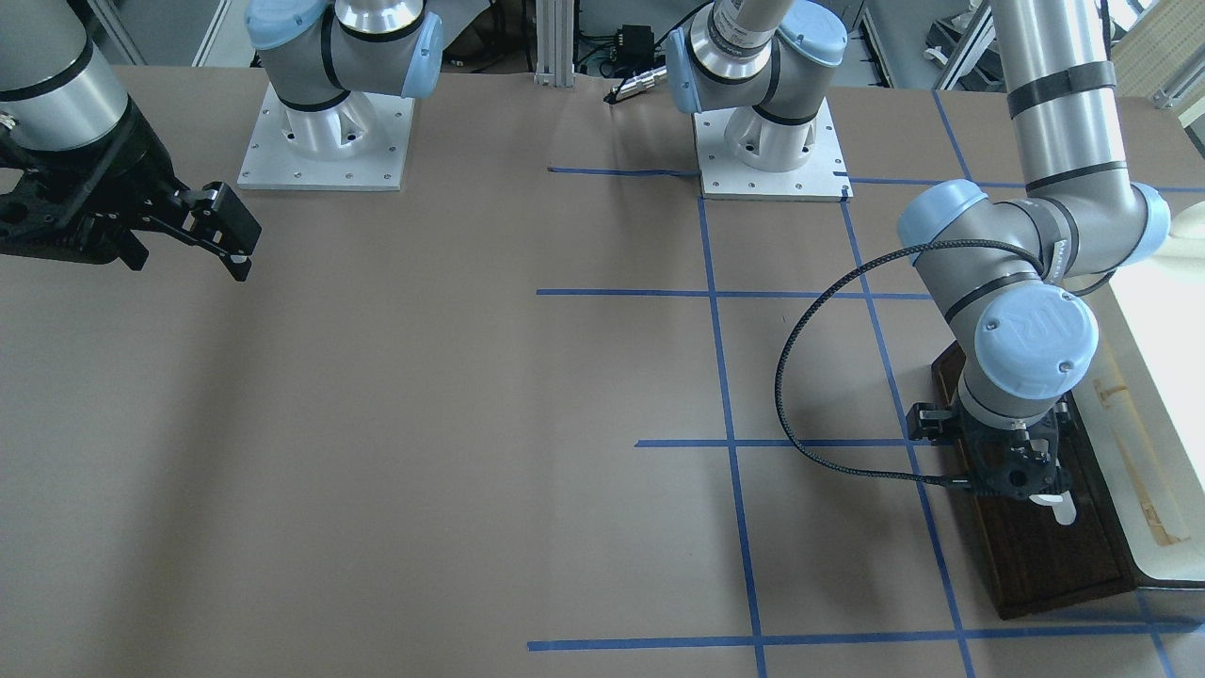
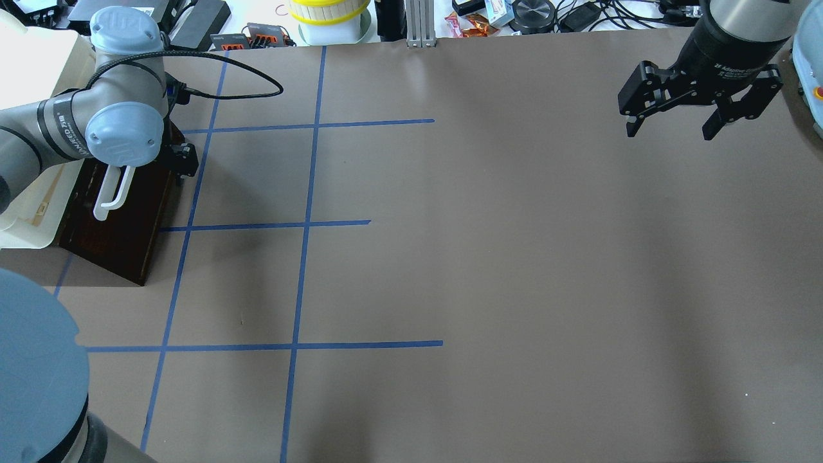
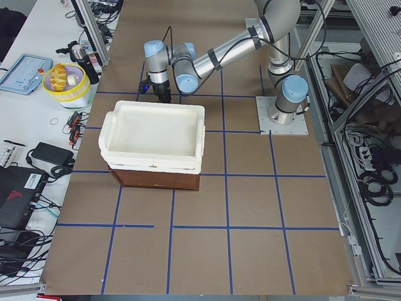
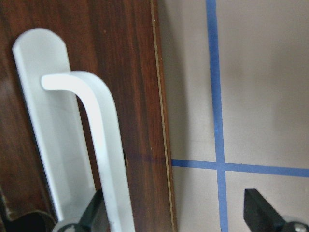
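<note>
A dark wooden box [image 1: 1056, 565] with a white tray [image 3: 151, 135] on top carries a white lever handle [image 4: 111, 159] on a long plate [image 4: 53, 135], also seen in the top view under my wrist. My gripper is down at this handle, its fingers apart: one lies beside the handle and plate at lower left, the other is over the floor beyond the box edge. In the front view the gripper largely hides the handle.
Other robot arms stand idle, one with a black gripper [image 2: 694, 92] at upper right of the top view. The taped floor [image 2: 463, 270] beside the box is clear. A cable loops from my wrist.
</note>
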